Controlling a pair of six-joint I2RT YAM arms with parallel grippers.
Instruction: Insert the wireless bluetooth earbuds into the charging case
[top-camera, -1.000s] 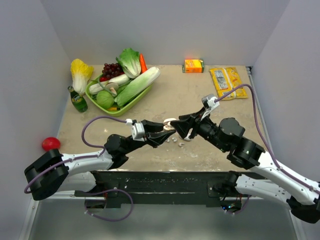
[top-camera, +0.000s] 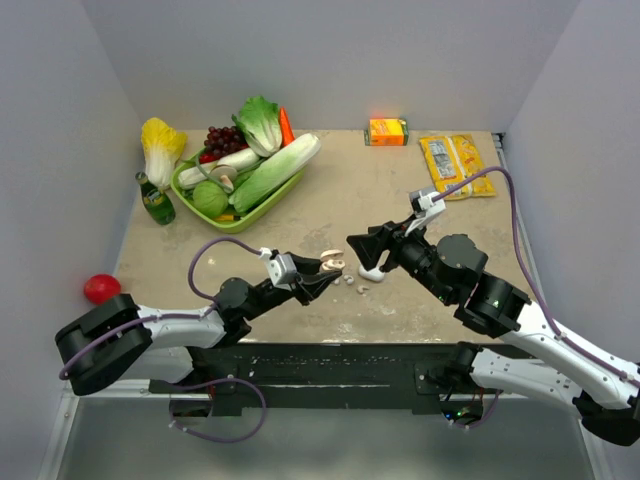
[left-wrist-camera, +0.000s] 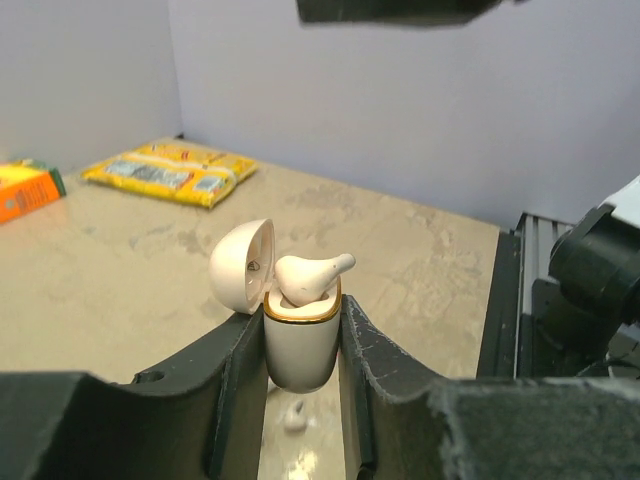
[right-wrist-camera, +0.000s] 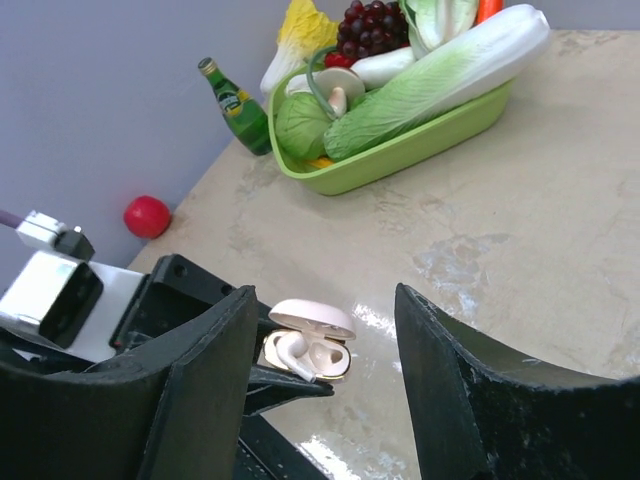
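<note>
My left gripper is shut on the white charging case (left-wrist-camera: 300, 352), whose gold-edged rim faces up and whose lid (left-wrist-camera: 240, 266) stands open. A white earbud (left-wrist-camera: 312, 276) rests in the case mouth, its stem sticking out sideways over the rim. From the right wrist view, that earbud (right-wrist-camera: 291, 350) occupies one side of the case, and a hollow shows beside it. Open and empty, my right gripper is apart from the case, a short way to its right in the top view. Loose earbuds (top-camera: 362, 289) lie on the table beyond the case.
Another white case-like piece (top-camera: 372, 272) lies under the right gripper. The green vegetable basket (top-camera: 262, 212) is at the back left, a tomato (top-camera: 101, 289) at the left edge. An orange box (top-camera: 386, 132) and a yellow bag (top-camera: 457, 166) sit at the back. Mid-table is mostly clear.
The right gripper was at the case about a second ago and now stands clear to the right. The left gripper has shifted slightly left and toward the front edge with the case, which is now tilted differently.
</note>
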